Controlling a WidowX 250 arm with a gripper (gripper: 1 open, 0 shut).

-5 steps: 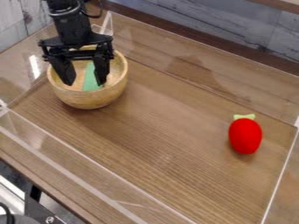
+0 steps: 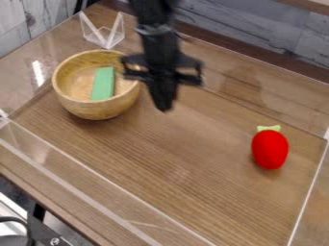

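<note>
My gripper (image 2: 162, 75), a blurred dark shape, is in the upper middle, right of a tan wooden bowl (image 2: 80, 106); whether it is open or shut is unclear. Inside the bowl lies a green object (image 2: 103, 85). A red tomato-like object (image 2: 268, 150) with a pale green top lies on the right of the table.
The wooden table (image 2: 167, 183) is bare across the middle and front. A wall runs along the back, and a white item (image 2: 100, 35) sits behind the bowl. A dark cable shows at the bottom left.
My gripper has moved right, from over the bowl to beside it. The green object remains in the bowl.
</note>
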